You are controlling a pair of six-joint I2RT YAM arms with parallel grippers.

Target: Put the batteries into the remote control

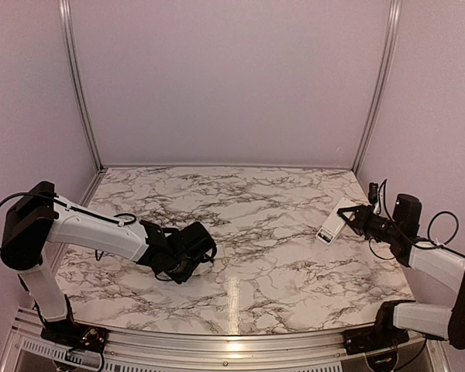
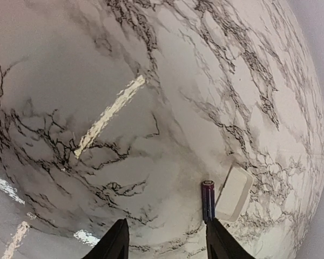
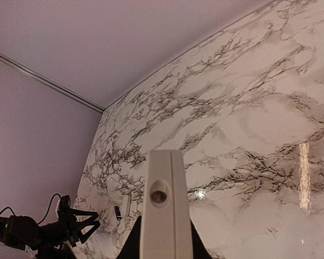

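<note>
The white remote (image 1: 331, 226) is held up at the right by my right gripper (image 1: 349, 213), shut on it; in the right wrist view its body (image 3: 165, 205) fills the lower middle. My left gripper is part open and hangs over the table, empty between its fingers. Below it, to the right, a dark battery (image 2: 208, 200) lies beside a white rectangular piece (image 2: 233, 193), which looks like the battery cover. In the top view the left arm hides most of both.
The marble table (image 1: 263, 186) is clear across the middle and back. Pale walls (image 1: 225, 85) close it in at the back and sides, with a metal rail along the front edge.
</note>
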